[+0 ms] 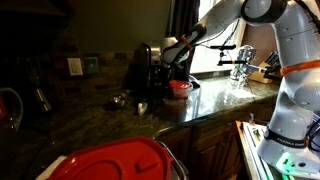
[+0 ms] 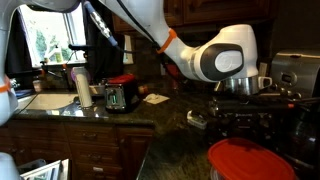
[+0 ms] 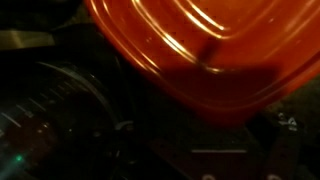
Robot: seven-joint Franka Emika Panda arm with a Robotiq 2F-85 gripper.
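My gripper [image 1: 158, 74] hangs over the far part of the dark counter in exterior view 1, beside a red container [image 1: 179, 88]. The second exterior view has the gripper [image 2: 256, 104] above and behind a red, round-cornered piece [image 2: 250, 161]. Ridged red plastic [image 3: 225, 60] fills the upper part of the wrist view, close to the camera. Below it the gripper is open, its dark fingers spread and hard to make out. Nothing can be seen held between them; deep shadow hides much of that area.
A large red tray [image 1: 115, 162] occupies the front of exterior view 1. Small items, including a shiny cup [image 1: 142, 107], stand on the counter. A toaster [image 2: 122, 93] is at left in the other exterior view. Bare counter [image 2: 172, 145] lies in between.
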